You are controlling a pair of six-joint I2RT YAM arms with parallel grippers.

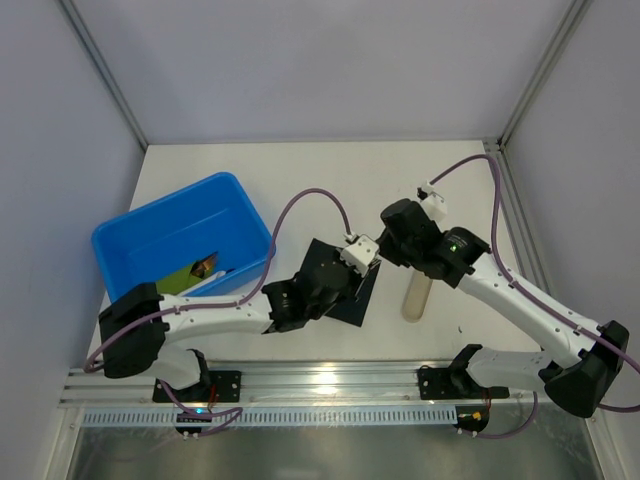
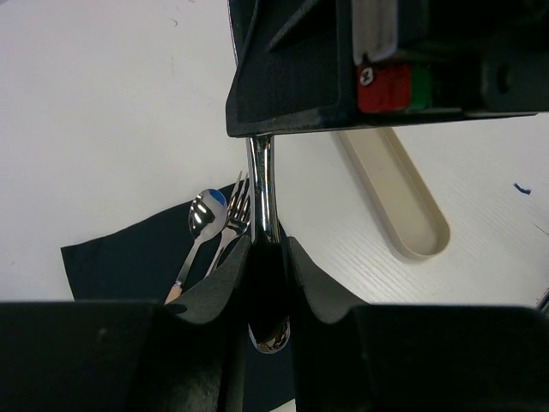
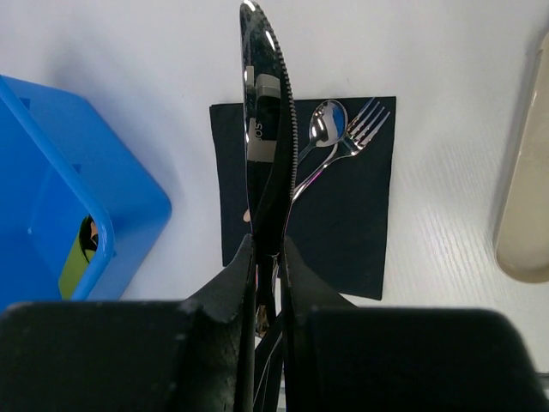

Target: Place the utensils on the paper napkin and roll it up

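Note:
A dark square napkin (image 3: 352,215) lies flat on the table, with a spoon (image 3: 328,123) and a fork (image 3: 356,137) side by side on it. Above it, my right gripper is shut on a metal knife (image 3: 268,129), whose serrated blade points away from the fingers. In the left wrist view the knife's handle (image 2: 262,189) runs down from the right gripper and passes between the fingers of my left gripper. Its rounded end shows past them. Those fingers stand close around the handle; whether they grip it is unclear. From above, both grippers meet over the napkin.
On the left stands a blue bin (image 1: 183,230) with a green item (image 1: 180,279) and other small things inside. A long beige tray (image 1: 417,297) lies right of the napkin. The table's back part (image 1: 310,170) is clear.

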